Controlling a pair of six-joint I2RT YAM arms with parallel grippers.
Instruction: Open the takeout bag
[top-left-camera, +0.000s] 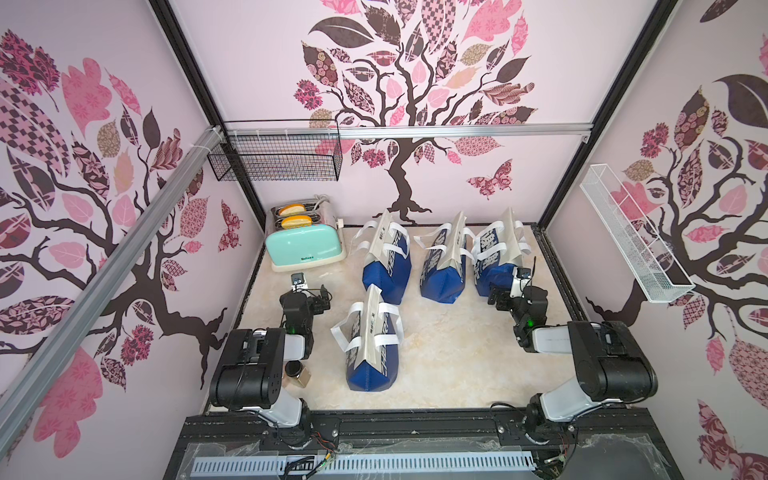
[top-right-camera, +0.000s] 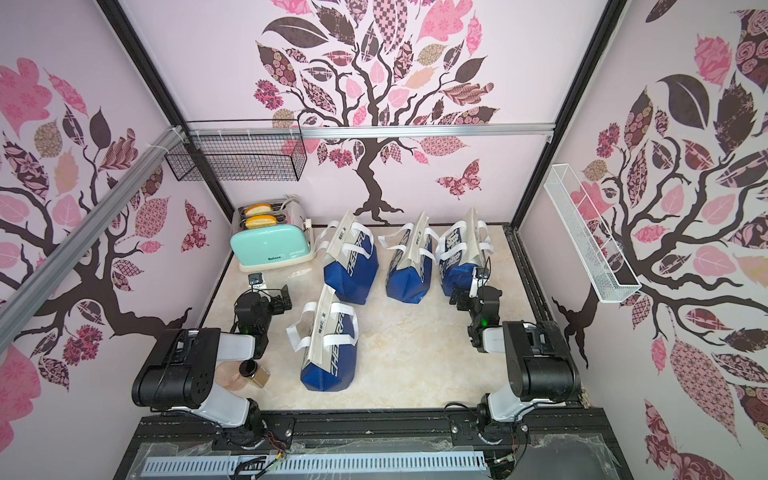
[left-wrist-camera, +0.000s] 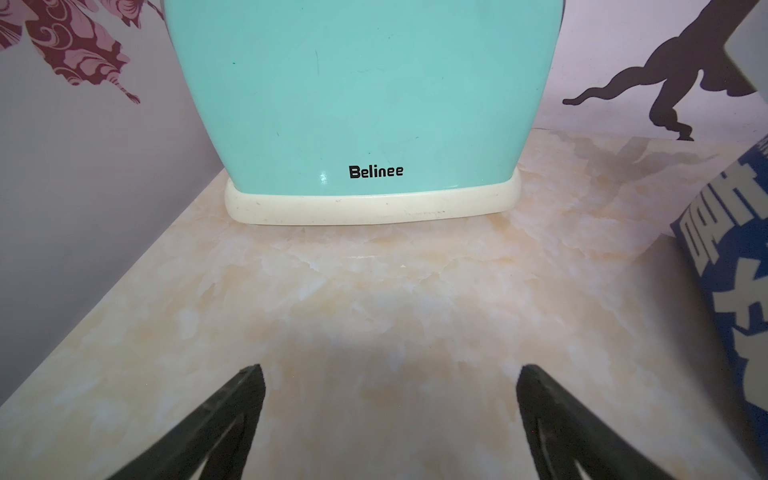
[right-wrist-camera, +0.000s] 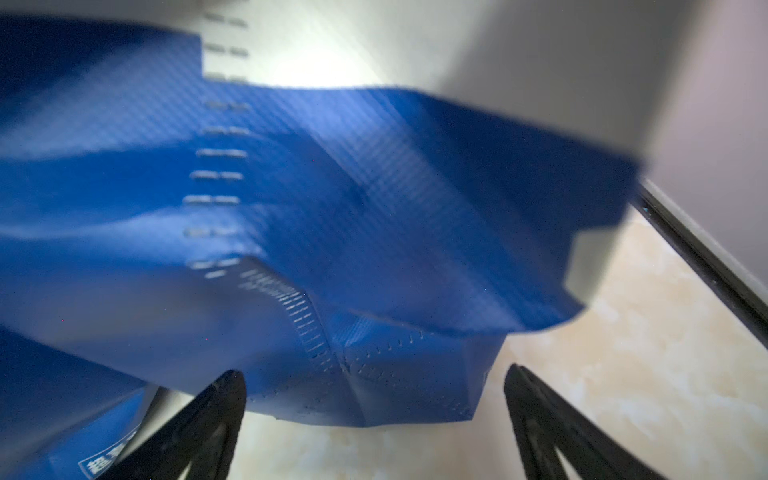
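Observation:
Several blue takeout bags with pale tops and white handles stand upright. One bag is at the front left of the table, its top edges close together. Three more, a left bag, a middle bag and a right bag, line the back. My left gripper is open and empty, left of the front bag and facing the toaster. In the right wrist view my right gripper is open in front of the right bag, nothing held; whether a finger touches it I cannot tell.
A mint toaster with orange-topped items occupies the back left corner. A small dark-lidded jar sits beside the left arm. Bare table lies between the front bag and the right arm. Wire baskets hang on the walls.

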